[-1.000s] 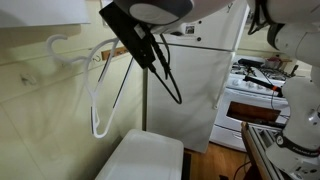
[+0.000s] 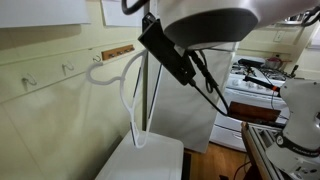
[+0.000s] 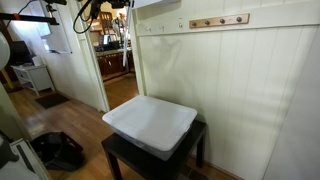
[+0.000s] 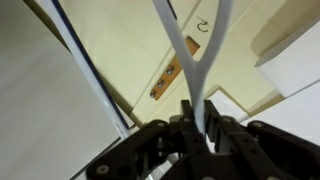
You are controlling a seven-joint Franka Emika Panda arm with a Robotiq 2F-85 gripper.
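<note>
A white plastic clothes hanger (image 2: 127, 97) hangs in the air before the wall in exterior view 1, its loop pointing down above the white lidded bin (image 2: 143, 160). The wrist view shows the hanger (image 4: 198, 82) rising as two strands from a single stem. My gripper is shut on that stem. In exterior view 1 the fingers are not clear, as the arm fills the top of the picture. Metal hooks (image 2: 67, 66) line the wall to the left, apart from the hanger.
A wooden peg strip (image 2: 117, 51) is fixed to the wall behind the hanger. The bin (image 3: 150, 118) stands on a black table (image 3: 145, 160) by the wall. A black cable (image 2: 170, 55) loops below the arm. Open floor (image 3: 75, 115) lies left of the table.
The hanger has moved to the right along the wall and stays in my grip. The arm and its cable have shifted right too, and the arm looks larger in exterior view 1.
</note>
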